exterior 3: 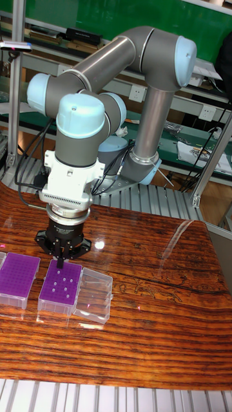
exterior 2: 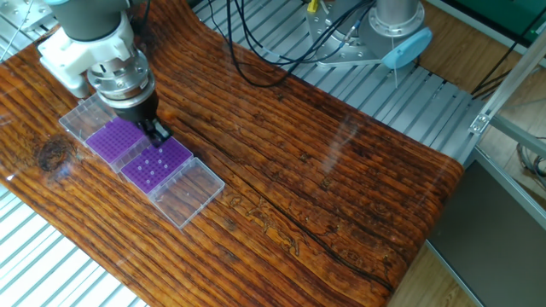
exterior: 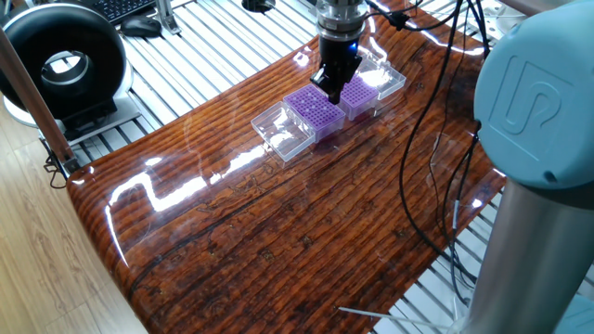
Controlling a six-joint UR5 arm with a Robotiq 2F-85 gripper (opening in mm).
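Two purple tube racks in clear boxes stand side by side on the glossy wooden table. One rack (exterior 3: 62, 282) holds several small pale tubes (exterior 2: 153, 174); the other rack (exterior 3: 19, 275) shows no tubes that I can make out. My gripper (exterior 3: 60, 265) points down at the back edge of the rack with tubes, its fingertips close to the rack's surface. In exterior view 2 the black fingers (exterior 2: 157, 131) reach that same edge. The fingertips look close together, but whether a tube is between them is too small to tell.
Clear hinged lids lie open at the outer sides of the racks, one lid (exterior 2: 189, 191) beside the tube-holding rack. Black cables (exterior: 416, 176) hang near the arm. Much of the wooden table (exterior 2: 324, 196) is bare.
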